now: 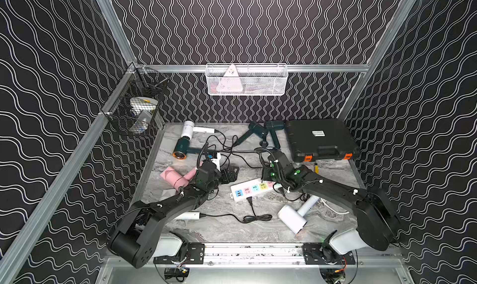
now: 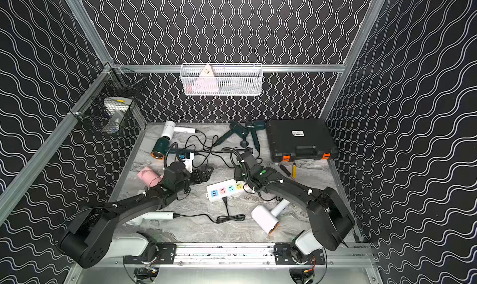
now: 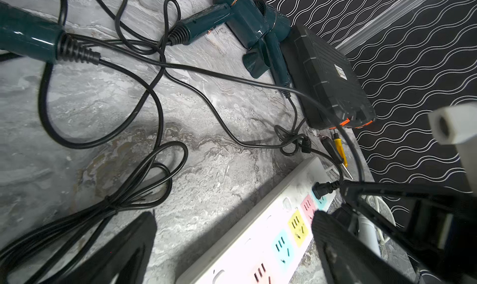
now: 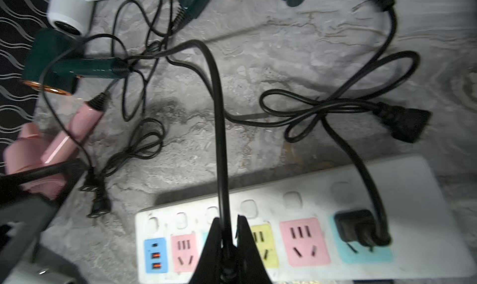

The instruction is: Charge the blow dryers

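Observation:
A white power strip [image 1: 248,189] with coloured sockets lies mid-table; a black plug [image 4: 355,226] sits in its far right socket. My right gripper is low over the strip, a black cable running down between its fingers; whether it grips it is unclear. My left gripper stands open left of that, above the strip's left part, nothing visible between its fingers. Dark green dryers [image 2: 238,130] lie at the back, a pink dryer [image 1: 174,177] at left, white dryers [image 1: 293,217] at front right and back left.
A black case [image 1: 320,137] fills the back right, with a yellow-handled tool [image 3: 338,147] beside it. Tangled cables cover the middle. A white mesh basket [image 1: 246,80] and a black wire basket [image 1: 139,100] hang on the frame.

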